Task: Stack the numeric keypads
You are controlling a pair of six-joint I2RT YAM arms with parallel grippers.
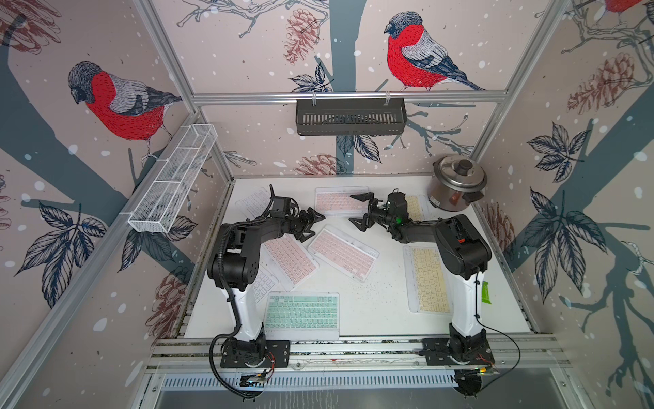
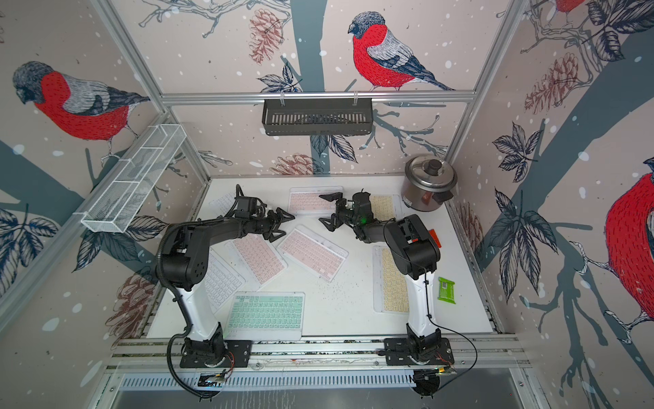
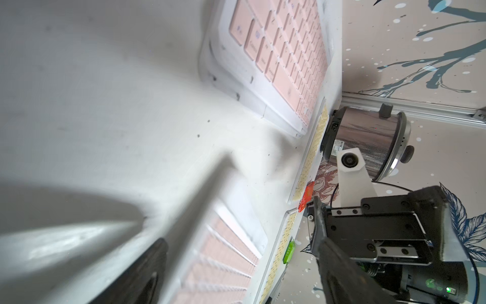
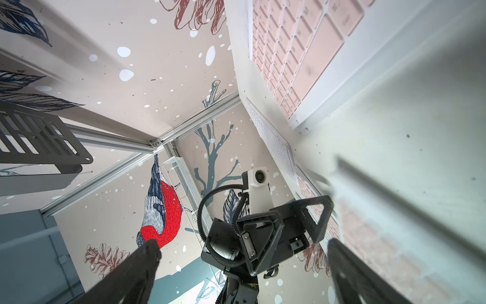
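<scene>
Between the two arms a pink keypad [image 1: 343,252] lies slanted on the table, its right end nearer the front. Another pink keypad [image 1: 340,201] rests flat behind it, and a third pink keypad [image 1: 291,259] lies to the left, partly below the left arm. My left gripper [image 1: 313,225] is open just left of the slanted keypad's upper end, nothing between its fingers. Also open and empty, my right gripper [image 1: 361,210] hangs by the right end of the back keypad. In the left wrist view, a blurred pink keypad [image 3: 217,258] shows below the open fingers.
A green keypad [image 1: 301,315] lies at the front left; a yellow keypad [image 1: 430,279] is at the right. White keypads [image 2: 219,278] lie at the left. A metal pot [image 1: 458,182] stands in the back right corner. Bare table [image 1: 371,306] shows at front centre.
</scene>
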